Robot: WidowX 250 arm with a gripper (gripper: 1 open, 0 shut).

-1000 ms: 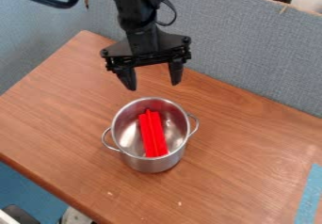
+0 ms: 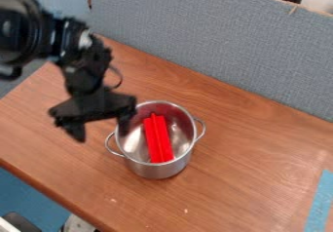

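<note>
A steel pot [image 2: 182,163] with two side handles stands on the wooden table, a red elongated object [image 2: 159,138] lying inside it. The black gripper [image 2: 97,126] is over the table at the pot's left, open, blurred, with nothing seen between its fingers.
The bare wooden table [image 2: 254,168] has free room right of the pot and at the left. A grey padded wall runs along the back. A light blue strip lies at the right edge.
The arm has moved down and to the left, from above and behind the pot to beside its left. The pot and red object are unchanged.
</note>
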